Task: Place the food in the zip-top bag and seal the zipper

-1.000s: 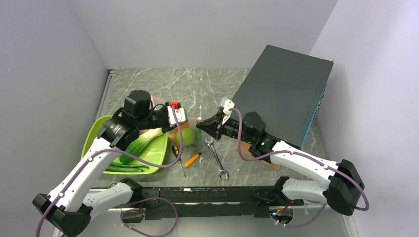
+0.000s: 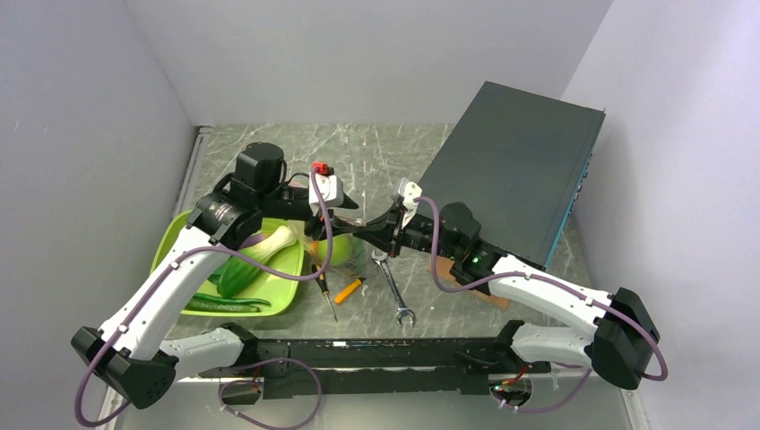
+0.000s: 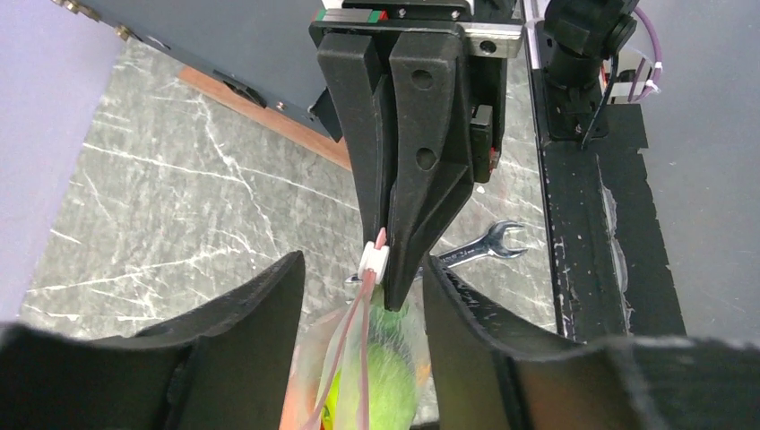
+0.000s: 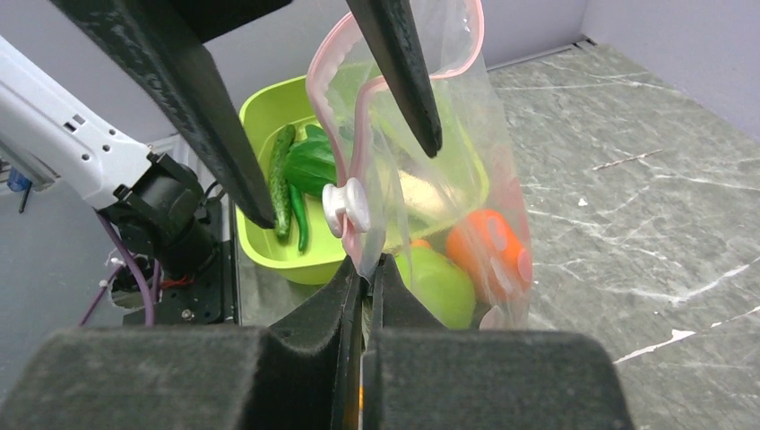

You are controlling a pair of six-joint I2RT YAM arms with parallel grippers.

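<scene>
A clear zip bag (image 4: pixel 502 179) with pink zipper edges and a white slider (image 4: pixel 348 208) holds a green round food (image 4: pixel 444 282) and an orange one (image 4: pixel 488 246). My right gripper is shut at the bag's edge just below the slider, with bag film at its tips. My left gripper is part open around the slider and zipper, its fingertips either side of the right gripper's tips in the left wrist view.
A green tray (image 2: pixel 282 287) of vegetables stands at the left. A wrench (image 2: pixel 392 288), screwdriver (image 2: pixel 323 285) and orange handle (image 2: pixel 349 290) lie on the marble top. A dark box (image 2: pixel 511 161) fills the right; the back middle is clear.
My left arm has moved toward the back and right, up to the right gripper's tips at the bag's top. The right arm has stayed put.
</scene>
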